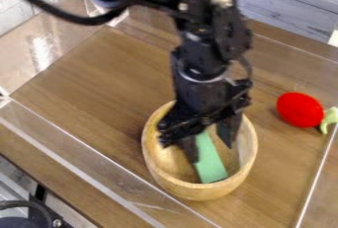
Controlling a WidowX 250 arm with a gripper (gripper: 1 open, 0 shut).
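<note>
A wooden bowl (169,170) sits on the right-middle of the wooden table, holding a green oblong object (209,163). My black gripper (201,131) reaches down into the back of the bowl, over the upper end of the green object. Its fingertips are dark and blurred, so whether they grip the object cannot be made out. A red vegetable with a pale green stem (298,110) lies to the right of the bowl.
The wooden table (99,94) is clear on the left. Clear rails run along its edges. A white plank wall (284,15) stands behind it.
</note>
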